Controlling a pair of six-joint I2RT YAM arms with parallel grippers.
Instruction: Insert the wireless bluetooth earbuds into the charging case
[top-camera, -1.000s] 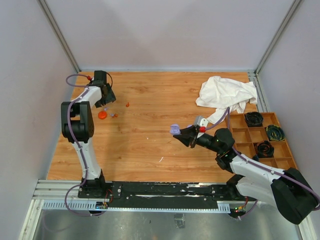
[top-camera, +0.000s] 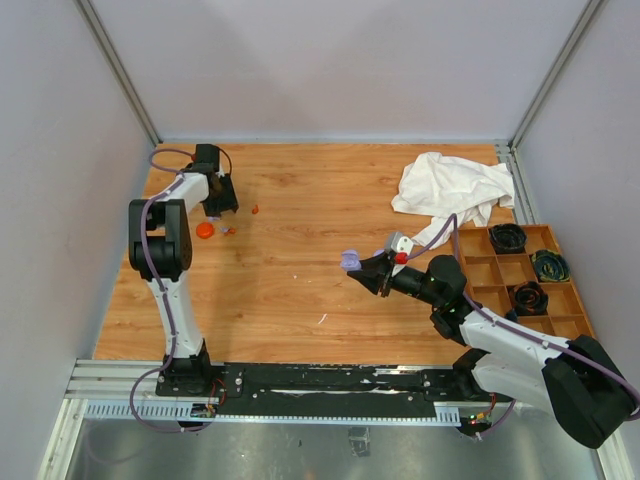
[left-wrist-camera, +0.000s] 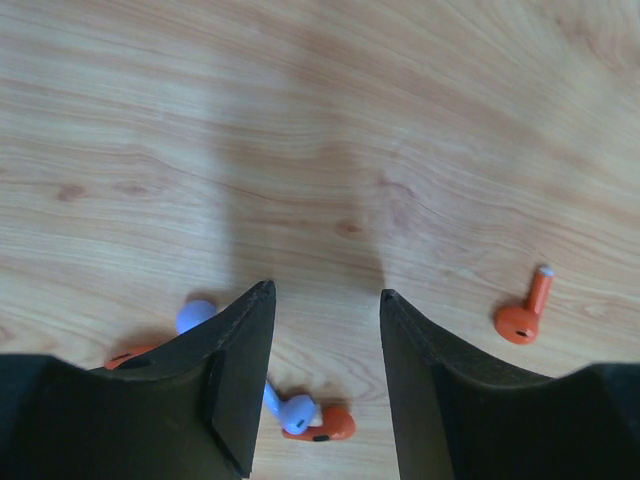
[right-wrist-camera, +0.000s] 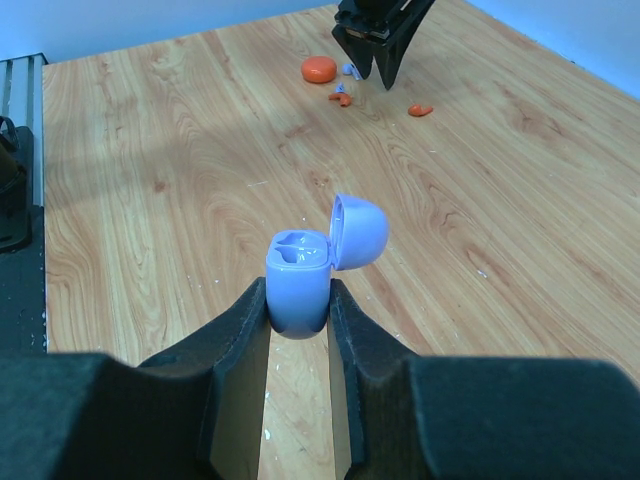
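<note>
My right gripper is shut on a lilac charging case (right-wrist-camera: 298, 305), upright with its lid flipped open; no earbud shows in its wells. At the table's far left, my left gripper stands part open, nothing between its fingers. Below its tips in the left wrist view lie a blue earbud (left-wrist-camera: 297, 413) and an orange one (left-wrist-camera: 333, 427), close together. Another blue earbud (left-wrist-camera: 195, 315) is partly hidden by the left finger, near an orange piece (left-wrist-camera: 130, 355). A single orange earbud (left-wrist-camera: 517, 323) rests to the right.
A closed orange case (top-camera: 205, 230) sits beside the left gripper. At the right stand a white cloth (top-camera: 452, 188) and a wooden compartment box (top-camera: 485, 272) with coiled cables. The table's middle is mostly bare.
My left gripper has moved slightly right and toward the front edge, over the loose earbuds. The right arm and the lilac case have moved down slightly.
</note>
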